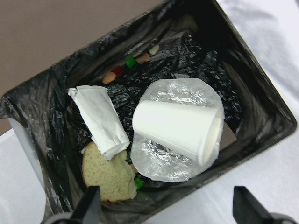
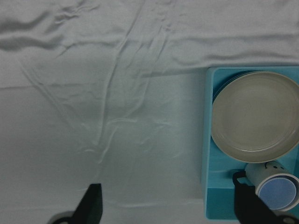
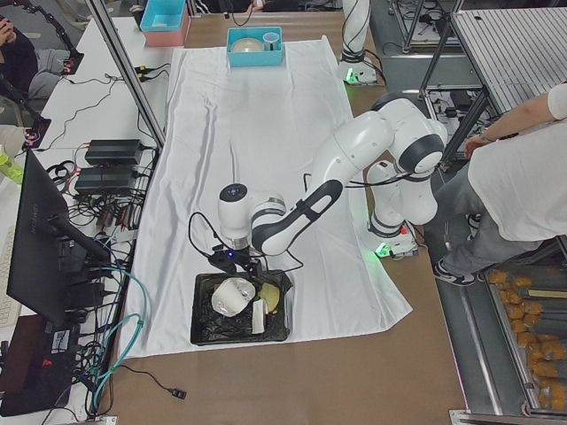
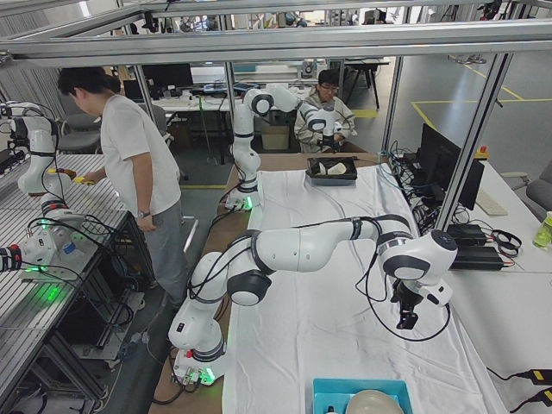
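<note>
A black bag-lined bin (image 3: 204,319) holds a white cup (image 1: 173,128) lying on its side on clear crumpled plastic (image 1: 168,168), a white wrapper (image 1: 99,116), bread (image 1: 105,177) and small coloured bits. My left gripper is above the bin, open, fingertips apart with nothing between. My right gripper is open over the white cloth (image 2: 117,140), beside a blue tray (image 2: 208,140) holding a plate (image 2: 254,116) and an upright mug (image 2: 275,189).
A monitor (image 3: 40,248) and cables line the left side. A person (image 3: 505,186) stands on the right, beside the table. The middle of the cloth is clear apart from the arm over it.
</note>
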